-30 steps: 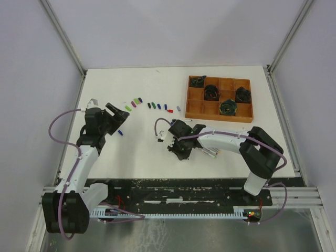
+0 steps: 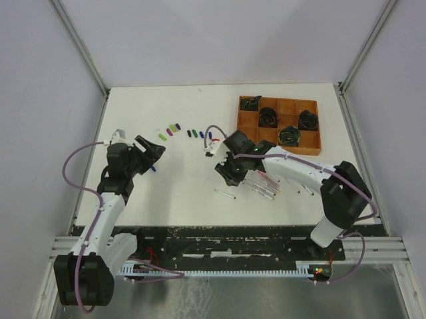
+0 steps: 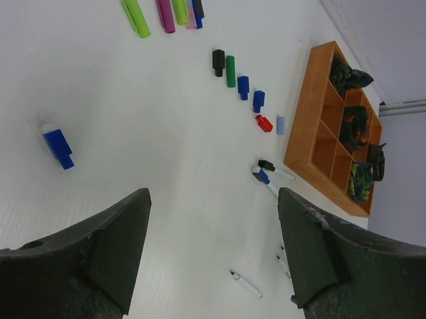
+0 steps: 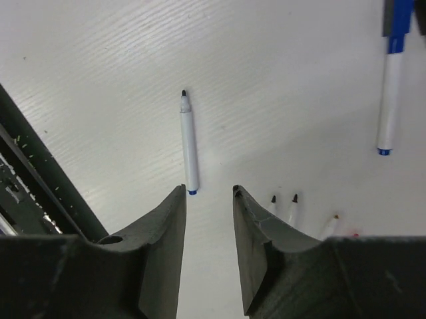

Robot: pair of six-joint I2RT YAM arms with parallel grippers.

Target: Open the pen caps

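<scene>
An uncapped white pen with a dark tip lies alone at the front middle; the right wrist view has this pen ahead of the fingertips. My right gripper is part open above the table, nothing between its fingers. In the left wrist view, my left gripper stands open and empty over the left side. A loose blue cap lies near it. A pen with a blue cap shows at the upper right of the right wrist view. Several uncapped pens lie under and beside the right arm.
A brown divided box holding dark items stands at the back right. Loose caps in several colours, among them a green cap and a red cap, lie across the back. The front left of the table is clear.
My right gripper has moved up from the front pen, which now lies uncovered on the table. The left arm has moved only slightly.
</scene>
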